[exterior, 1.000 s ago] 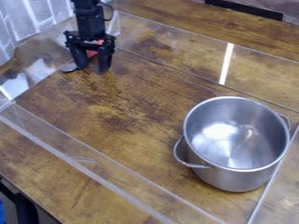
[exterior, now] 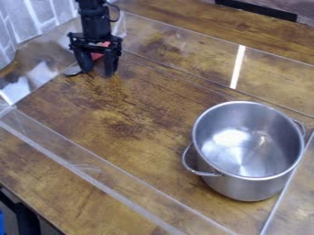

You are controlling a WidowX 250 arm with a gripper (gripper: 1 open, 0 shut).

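My black gripper (exterior: 95, 53) is low at the back left of the wooden table, over a small red object (exterior: 98, 48) that is largely hidden behind it. A grey, flat piece (exterior: 76, 69) shows just left of the fingers. Whether the fingers are open or shut, or hold anything, is too small to tell.
A large steel pot (exterior: 245, 147) with side handles stands at the front right. The middle of the wooden table (exterior: 147, 119) is clear. Clear or metallic sheeting (exterior: 25, 83) lies along the left edge.
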